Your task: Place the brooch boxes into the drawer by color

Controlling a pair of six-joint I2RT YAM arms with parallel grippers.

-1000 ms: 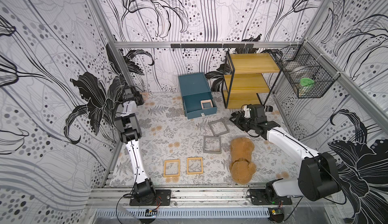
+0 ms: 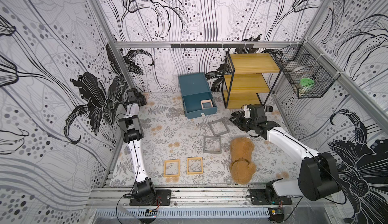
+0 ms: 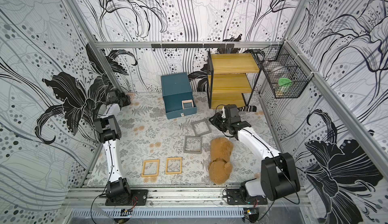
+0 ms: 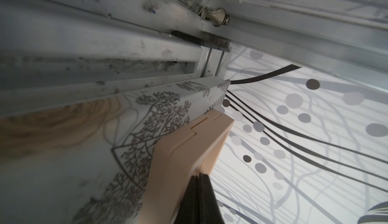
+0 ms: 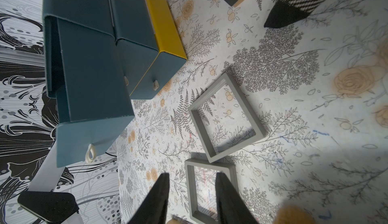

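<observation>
At the far left corner my left gripper is shut with nothing between its fingers. A pinkish brooch box (image 4: 181,151) stands tilted on edge there, outside those fingers and just behind them in the left wrist view; whether they touch it I cannot tell. Another pale pink box (image 2: 206,103) sits in the pulled-out drawer of the teal cabinet (image 2: 194,84). Two grey boxes (image 5: 228,117) (image 2: 212,144) lie on the table before the drawer. Two yellow boxes (image 2: 171,167) (image 2: 194,165) lie near the front. My right gripper is open and empty above the grey boxes.
A brown plush toy (image 2: 242,160) lies right of the grey boxes. Behind my right arm stands a wooden shelf (image 2: 246,78), with a wire basket (image 2: 309,74) on the right wall. A metal rail (image 4: 93,42) and wall crowd my left gripper. The table's left-centre is clear.
My left arm has shifted slightly right. The right arm is practically still.
</observation>
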